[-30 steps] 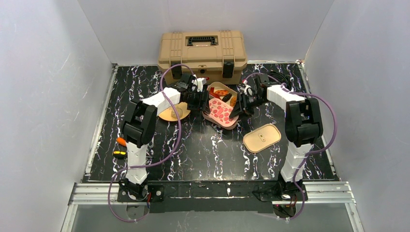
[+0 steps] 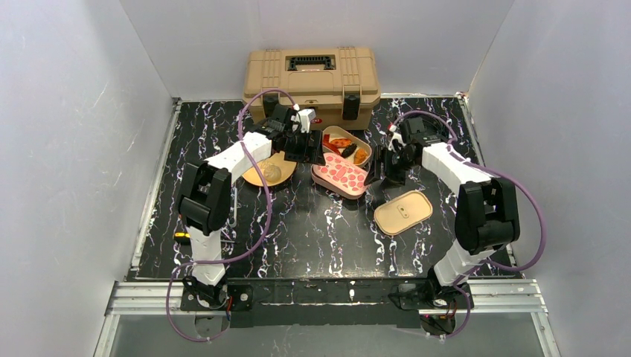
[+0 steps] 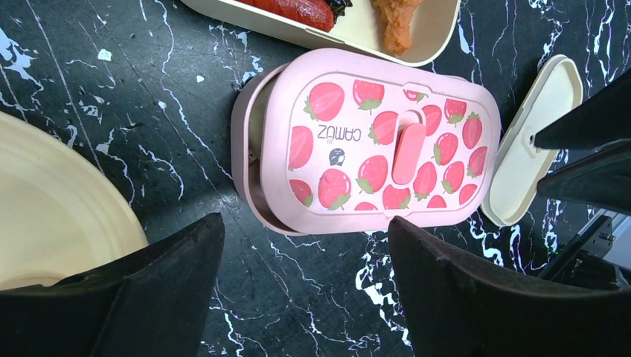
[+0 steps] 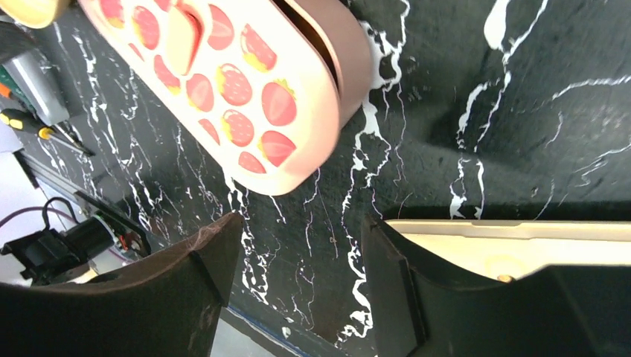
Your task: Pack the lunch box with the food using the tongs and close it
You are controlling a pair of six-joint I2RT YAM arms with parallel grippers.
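Observation:
The pink lunch box (image 2: pixel 336 184) stands mid-table, its strawberry-print lid (image 3: pixel 372 149) lying on top askew. In the left wrist view the lid is shifted sideways, leaving a dark gap at the box's left end. My left gripper is open over the near side of that end, nothing between its fingers. To the box's right, my right gripper also stands open and empty, clear of the lid. Behind the pink box sits a cream box (image 2: pixel 360 137) with sausage and other food inside. Its likely cream lid (image 2: pixel 402 213) lies flat at the front right.
A yellow plate (image 2: pixel 286 177) lies under the left arm. A large tan toolbox (image 2: pixel 312 82) blocks the back. Hand tools, including a yellow-black one (image 2: pixel 183 238), lie at the left. The front middle of the table is free.
Both grippers have opened wider. The right one has backed away to the right from the pink lid's end, and the left arm has shifted slightly left. The lid's right end now lies uncovered.

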